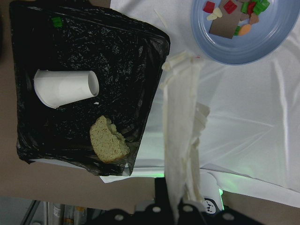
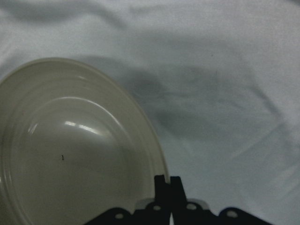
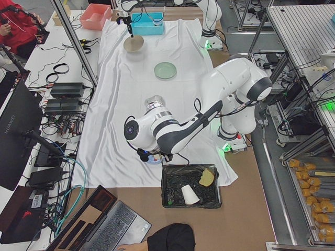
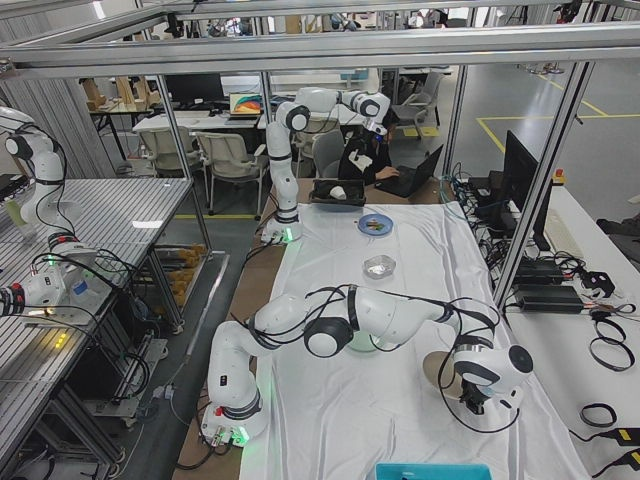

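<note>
My left gripper (image 3: 162,157) is shut on a pale crumpled cloth or paper (image 1: 180,131), hanging between the blue plate (image 1: 236,49) of food pieces and the black-lined bin (image 1: 56,131). The bin holds a white cup (image 1: 65,86), a bread piece (image 1: 108,138) and a small green bit (image 1: 57,21). My right gripper is shut at the rim of a beige bowl (image 2: 70,159); whether the rim is between its fingertips I cannot tell.
A foil dish (image 4: 380,267), a green plate (image 3: 165,70) and a blue container (image 4: 430,472) share the white cloth. A laptop (image 3: 112,225) and person are beside the bin.
</note>
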